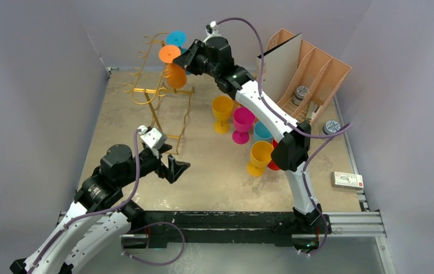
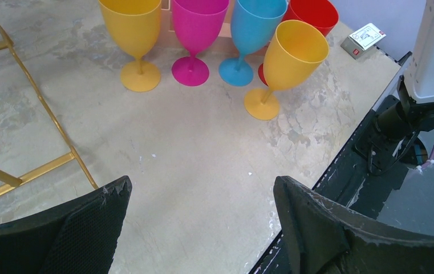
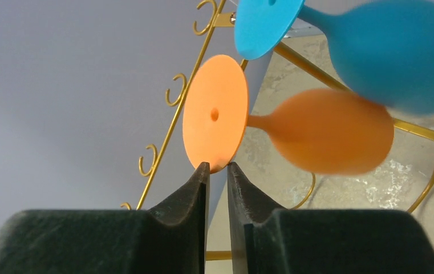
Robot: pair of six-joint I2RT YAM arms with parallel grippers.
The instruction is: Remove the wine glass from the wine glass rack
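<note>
An orange wine glass (image 1: 176, 77) and a blue wine glass (image 1: 175, 38) hang upside down by their bases at the right side of the gold rack (image 1: 145, 91). In the right wrist view, the tips of my right gripper are at the lower edge of the orange base (image 3: 214, 108), with a narrow gap between them. Whether they grip that edge is unclear. The orange bowl (image 3: 334, 131) hangs tilted, close to the blue bowl (image 3: 397, 54). Over the front left of the table, my left gripper (image 1: 179, 170) is open and empty.
Upright cups stand mid-table: yellow (image 1: 222, 108), magenta (image 1: 243, 121), blue (image 1: 263, 131), another yellow (image 1: 260, 153) and a partly hidden red one (image 1: 274, 165). Behind them is a wooden shelf box (image 1: 323, 74). A small white box (image 1: 347, 180) lies at right. The front-middle table is clear.
</note>
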